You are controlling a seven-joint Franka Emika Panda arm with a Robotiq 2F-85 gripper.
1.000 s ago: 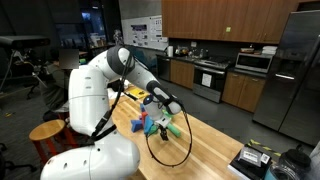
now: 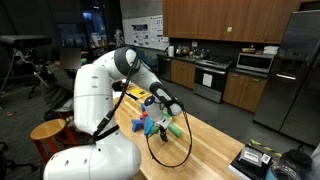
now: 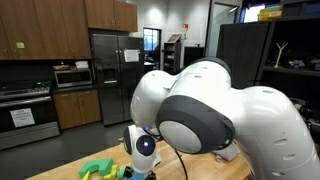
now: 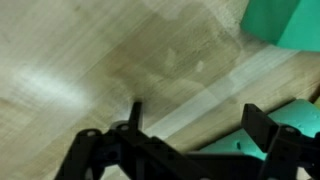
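Note:
My gripper stands open over the pale wooden tabletop (image 4: 110, 60), with bare wood showing between its fingertips. A green object (image 4: 285, 22) fills the upper right corner of the wrist view, clear of the fingers. Another green piece (image 4: 300, 118) lies close beside and partly behind the right finger (image 4: 262, 128). In exterior view 2, green pieces (image 3: 95, 168) lie on the table left of the gripper. Exterior view 1 shows blue pieces (image 2: 138, 125) near the wrist, which hides part of that area.
A dark box-like item (image 2: 252, 160) stands on the table at the right. The right half of the tabletop (image 2: 205, 145) is largely clear. A stool with a reddish-brown seat (image 2: 47, 129) is at the left. Behind are a stove (image 2: 210, 80) and a dark fridge (image 2: 288, 85).

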